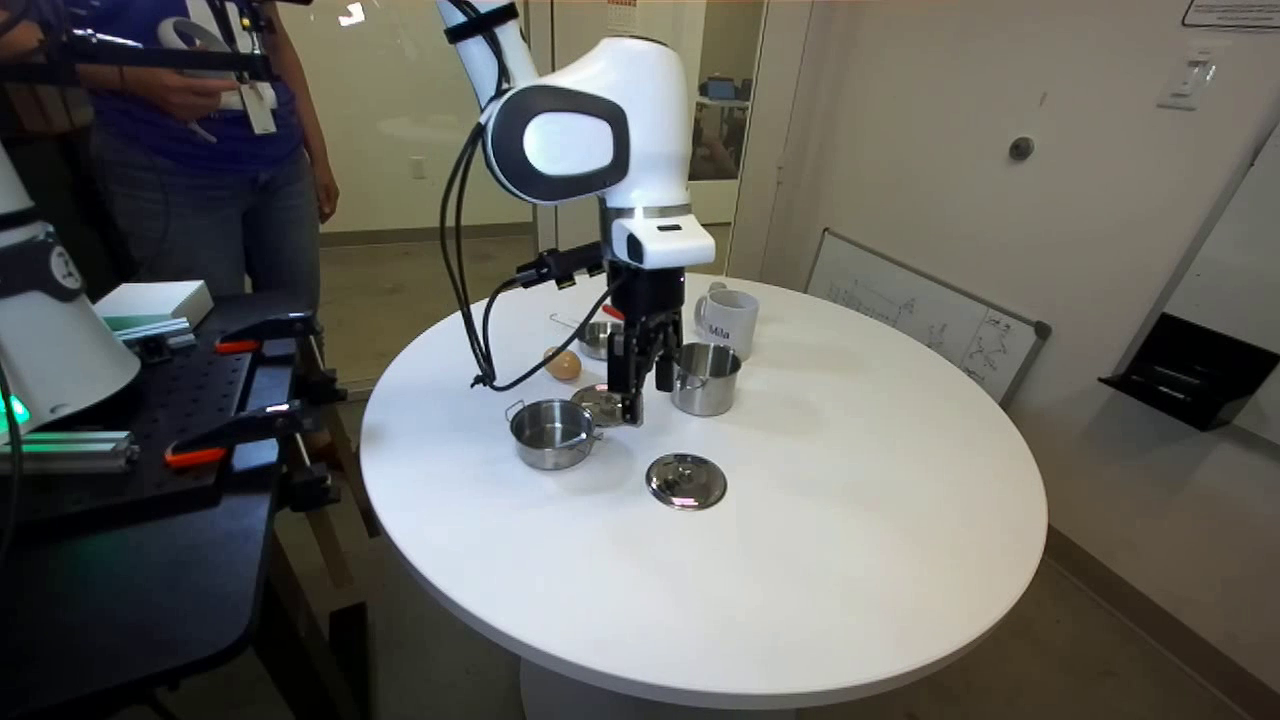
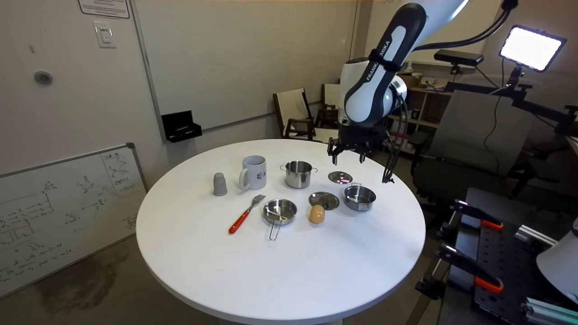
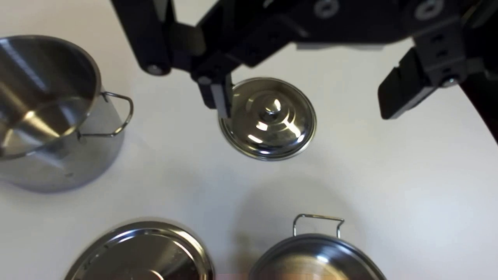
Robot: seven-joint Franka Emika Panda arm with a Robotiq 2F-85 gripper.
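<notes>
My gripper (image 2: 348,159) stands open above the table with nothing between its fingers. In the wrist view a small domed lid (image 3: 273,121) with a round knob lies flat below, partly covered by the left finger (image 3: 215,93). The tall two-handled pot (image 3: 100,149) is at the left of that view, open and empty. A second lid (image 2: 323,201) lies flat near a shallow two-handled pan (image 2: 360,198). The small pan with a long wire handle (image 2: 280,211) rests near a brown egg (image 2: 317,214).
A white mug (image 2: 253,172), a grey cylinder (image 2: 219,184) and a red-handled fork (image 2: 246,214) occupy the far side from my arm. Bare tabletop (image 1: 840,540) spreads widely in front and to the right in exterior view 1.
</notes>
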